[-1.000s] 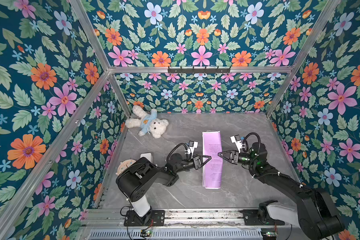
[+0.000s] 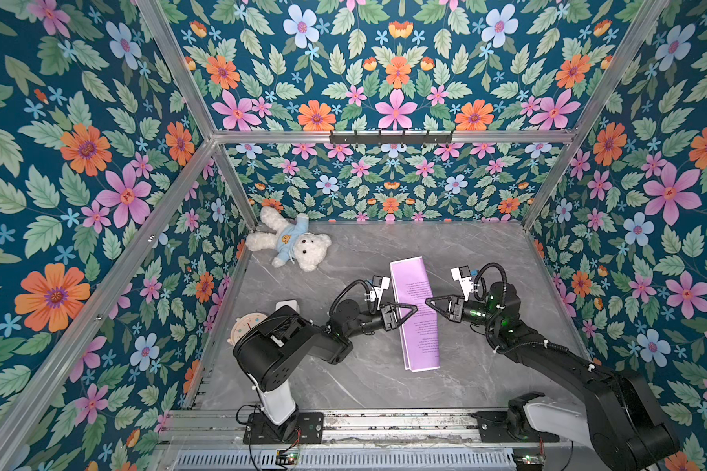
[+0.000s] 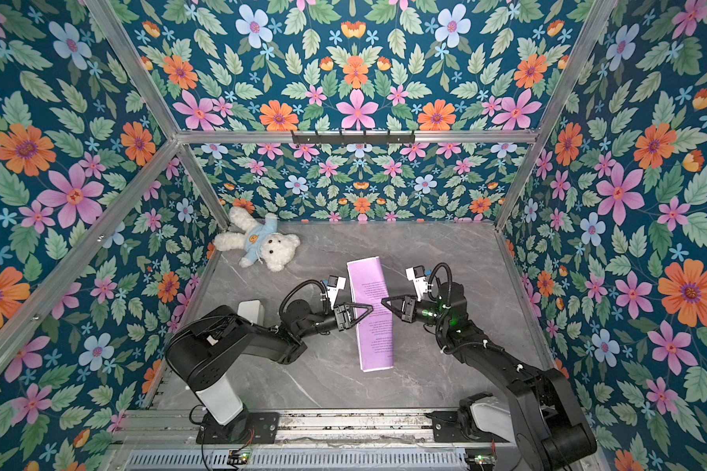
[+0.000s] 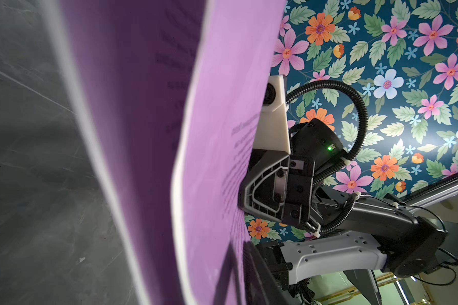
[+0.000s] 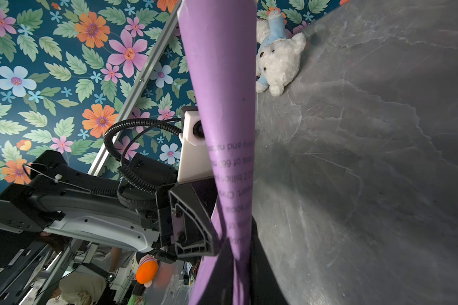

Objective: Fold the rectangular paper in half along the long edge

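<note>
The purple printed paper [image 2: 416,345] stands folded over lengthwise in a long strip, its top flap curved and its white edges apart in the left wrist view [image 4: 224,61]. My left gripper [image 2: 411,311] reaches over the paper's left long edge near its middle, open. My right gripper [image 2: 430,302] is at the right long edge, its fingertips against the curved side [image 5: 226,76]; whether paper lies between its fingers is hidden, and so is how far they are parted.
A white teddy bear [image 2: 310,249] lies at the back left. A round beige object [image 2: 243,323] and a white block [image 2: 286,305] sit behind the left arm. The grey table [image 2: 487,243] is clear at the back right.
The far end of the paper has swung to the left, so the strip lies slightly askew. My right gripper has shifted slightly left with it; the left one has moved only slightly.
</note>
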